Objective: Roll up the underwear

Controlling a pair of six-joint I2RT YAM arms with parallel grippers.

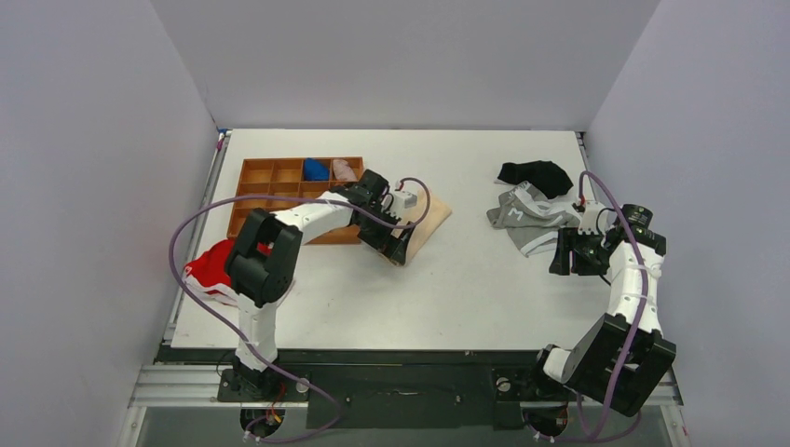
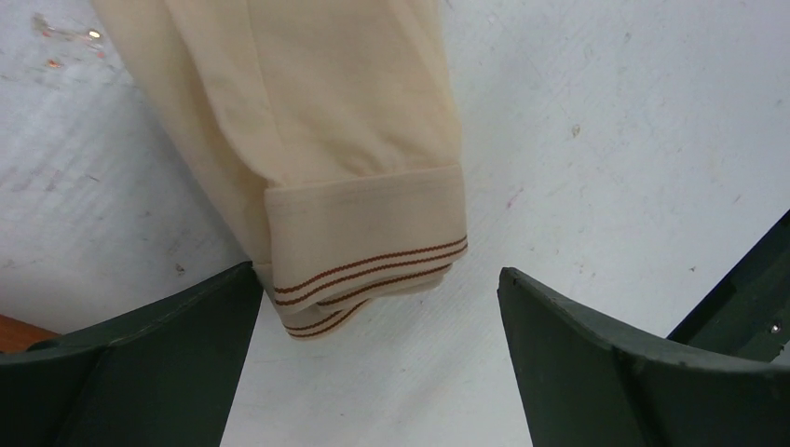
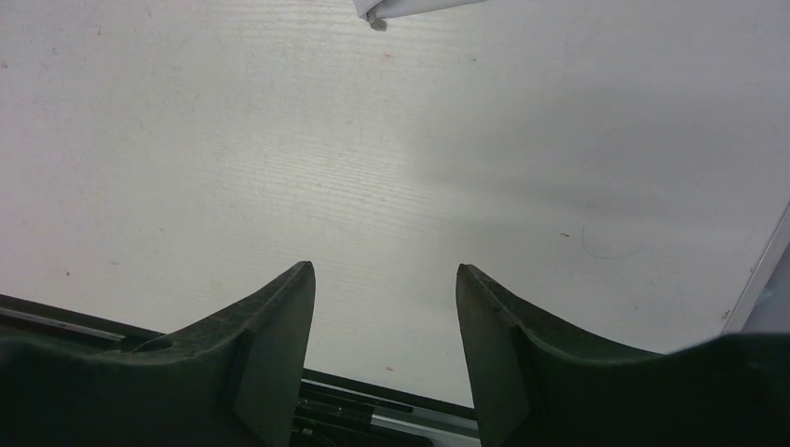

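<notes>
The beige underwear (image 1: 431, 223) lies folded into a long strip on the table, slanting toward the front left. In the left wrist view its near end, a waistband (image 2: 373, 233) with brown stripes, sits between the widely spread fingers of my open left gripper. The left finger (image 2: 186, 326) is close to the cloth's edge; whether it touches I cannot tell. My right gripper is off at the table's right side, its fingers apart and only bare table beneath them.
A brown compartment box (image 1: 270, 172) with rolled blue (image 1: 316, 170) and pink (image 1: 344, 171) pieces stands at the left, behind the left arm. Red cloth (image 1: 212, 270) lies front left. Grey (image 1: 526, 219) and black (image 1: 536, 175) clothes lie right. The front middle is clear.
</notes>
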